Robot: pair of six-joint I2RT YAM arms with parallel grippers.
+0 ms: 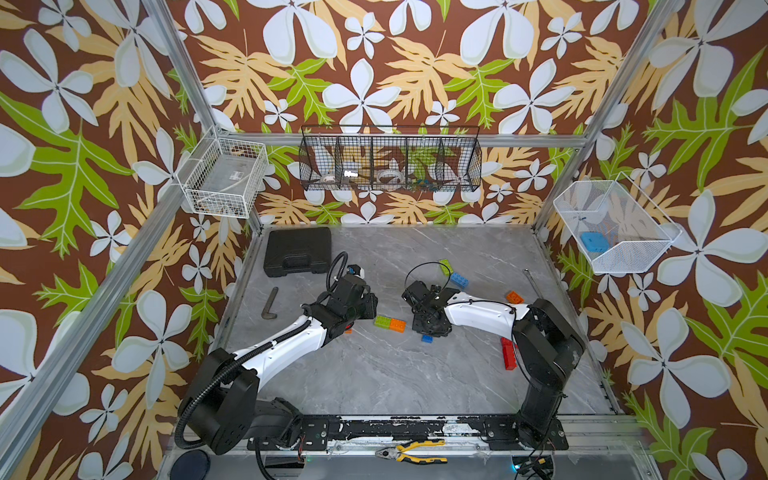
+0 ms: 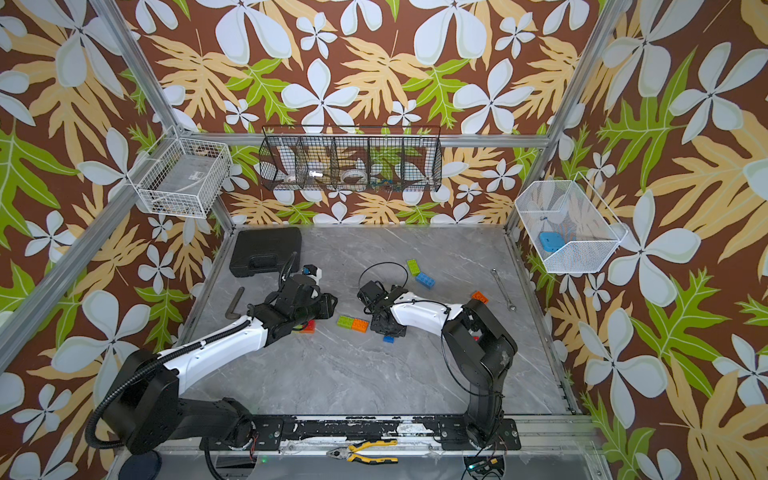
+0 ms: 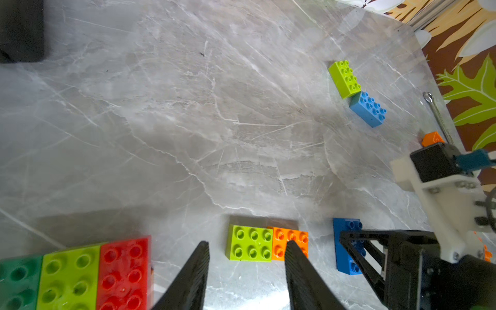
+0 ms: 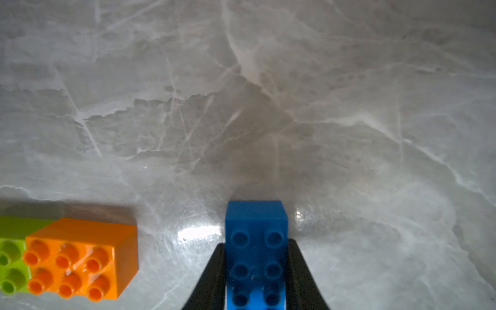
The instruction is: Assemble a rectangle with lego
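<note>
A dark blue brick (image 4: 256, 227) lies between the fingers of my right gripper, which touch both its long sides; whether it is off the table cannot be told. To its left, a lime brick (image 3: 250, 242) and an orange brick (image 3: 289, 241) stand end to end. My left gripper hangs open, nothing between its fingers, with that pair beyond the gap. At the lower left of the left wrist view, a dark green brick (image 3: 19, 281), a second lime brick (image 3: 69, 276) and a red brick (image 3: 123, 273) sit side by side.
Farther back lie another lime brick (image 3: 344, 78) and a light blue brick (image 3: 367, 109). An orange brick (image 1: 514, 297) and red bricks (image 1: 509, 353) are at the right. A black case (image 1: 297, 250) fills the back left. The front middle table is bare.
</note>
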